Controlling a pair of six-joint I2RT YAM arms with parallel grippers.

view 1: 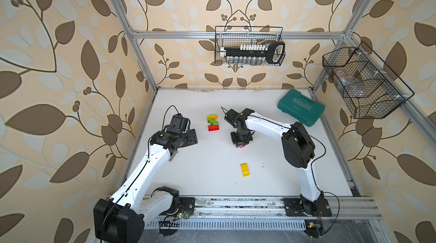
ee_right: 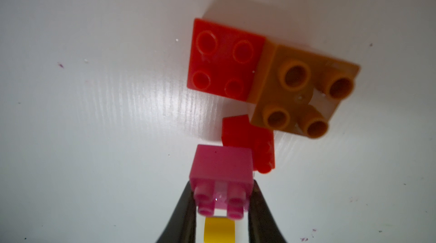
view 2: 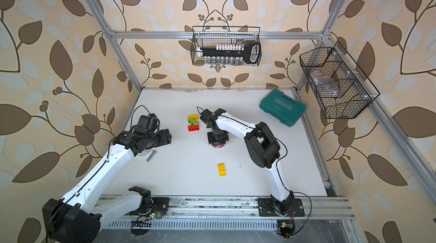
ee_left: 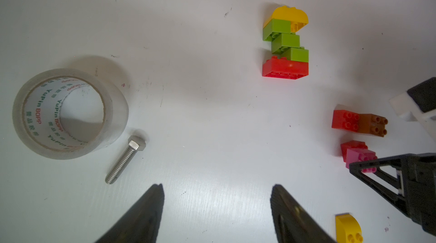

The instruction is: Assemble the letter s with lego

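Observation:
In the right wrist view, my right gripper is shut on a pink brick (ee_right: 221,163). Just beyond it is a small red brick (ee_right: 249,136), partly covered by the pink one; whether they touch I cannot tell. Farther on, a red brick (ee_right: 227,58) and a brown brick (ee_right: 290,95) stand side by side. The partial letter, with a yellow curved top (ee_left: 290,14), staggered green bricks (ee_left: 286,42) and a red base (ee_left: 285,68), lies at the upper right of the left wrist view. My left gripper hangs open over bare table.
Toward the front lies a yellow brick (view 1: 245,169). A tape roll (ee_left: 115,111) and a metal bolt (ee_left: 121,164) are on the left side, and a green case (view 1: 301,107) sits at the back right. The table's centre left is clear.

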